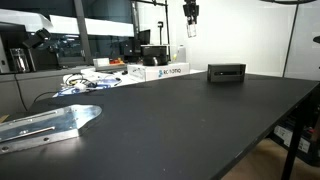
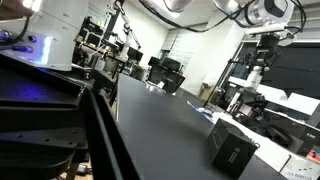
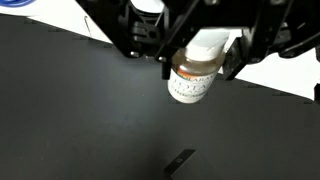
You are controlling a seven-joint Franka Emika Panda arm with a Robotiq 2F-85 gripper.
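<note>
High above the table, my gripper is shut on a white bottle [image 3: 190,86] with a reddish-brown band and print on its label. The bottle sits between the fingers, its far end pointing away from the wrist camera toward the dark tabletop. In exterior view 1 the same gripper [image 1: 190,14] shows at the top edge, with the pale bottle [image 1: 192,29] hanging below it, clear of everything.
A black box [image 1: 226,73] stands on the dark table [image 1: 170,115] toward the far right. A silver metal piece [image 1: 45,128] lies at the near left. White boxes [image 1: 150,72] and clutter line the back. The table's middle is bare.
</note>
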